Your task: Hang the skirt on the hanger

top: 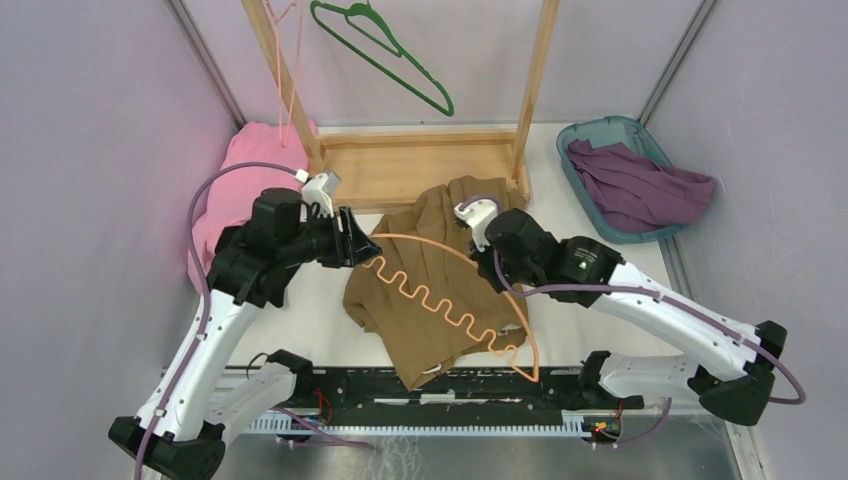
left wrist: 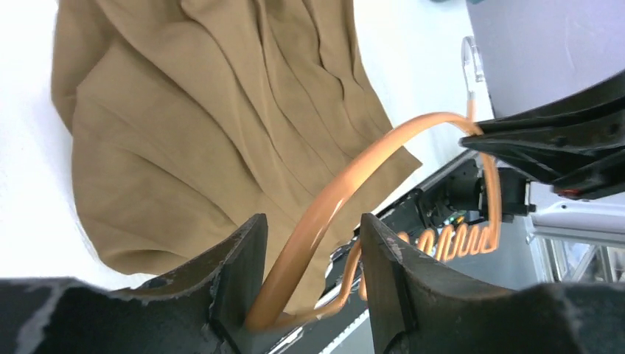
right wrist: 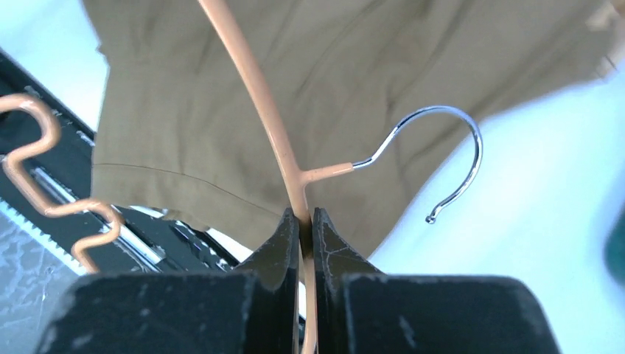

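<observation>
An orange hanger (top: 440, 309) with a wavy bar and metal hook is held above the brown skirt (top: 420, 340), which lies crumpled on the white table. My right gripper is shut on the hanger's bar beside the hook (right wrist: 472, 162). My left gripper stands part open around the hanger's end, its fingers either side of the orange bar; whether it grips is unclear.
A wooden rack (top: 420, 145) at the back carries a green hanger (top: 395, 55) and pink hangers. A pink cloth (top: 250, 160) lies left; a teal basket (top: 620, 230) with purple cloth stands right.
</observation>
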